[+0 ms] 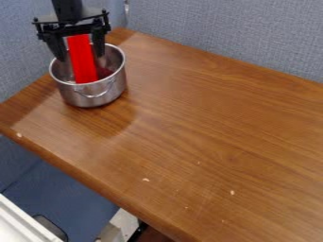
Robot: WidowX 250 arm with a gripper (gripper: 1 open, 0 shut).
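A red rectangular block (82, 59) stands upright inside a silver metal pot (101, 92) at the back left corner of the table. My black gripper (72, 34) is over the pot at the block's upper end, its fingers spread to either side of it and open. Whether either finger touches the block is too small to tell.
The wooden table (214, 132) is clear to the right and in front. Blue-grey padded walls border it at the back and left. Below the near left edge, a white slatted object (19, 227) sits on a blue surface.
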